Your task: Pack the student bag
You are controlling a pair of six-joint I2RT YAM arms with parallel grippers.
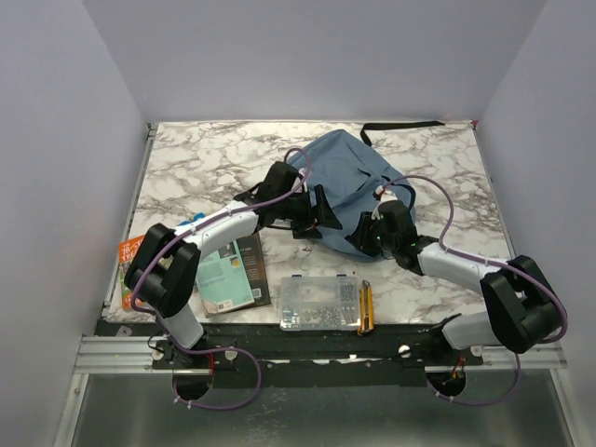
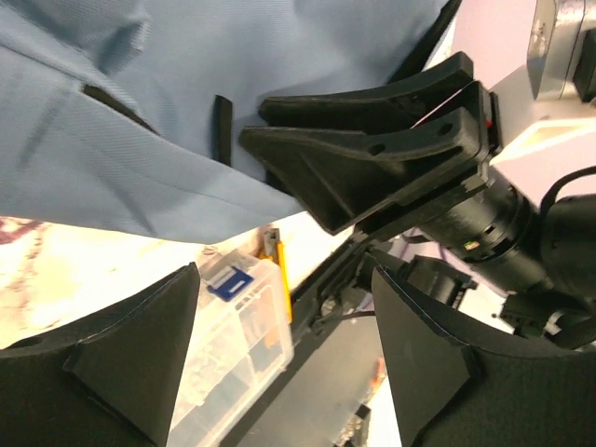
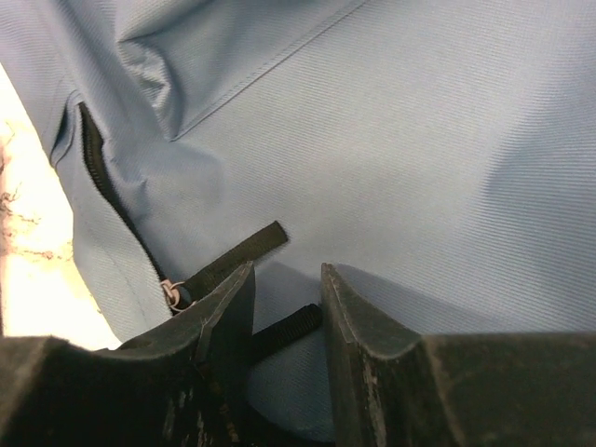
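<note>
The blue-grey student bag (image 1: 340, 177) lies spread on the back middle of the table, its near edge reaching the right gripper. Over the bag's left side, my left gripper (image 1: 325, 219) stands open; in the left wrist view its finger (image 2: 121, 358) and the other are wide apart, with no cloth between them. My right gripper (image 1: 365, 235) is shut on the bag's near edge; black trim (image 3: 289, 328) shows by its fingertips. Front left lie a teal book (image 1: 223, 284), a dark book (image 1: 253, 265) and an orange book (image 1: 128, 251), partly hidden by the left arm.
A clear plastic case (image 1: 318, 303) and a yellow cutter (image 1: 367, 307) lie at the front middle. A black strap (image 1: 400, 125) trails behind the bag. Bare marble tabletop (image 1: 196, 154) shows at the back left and far right.
</note>
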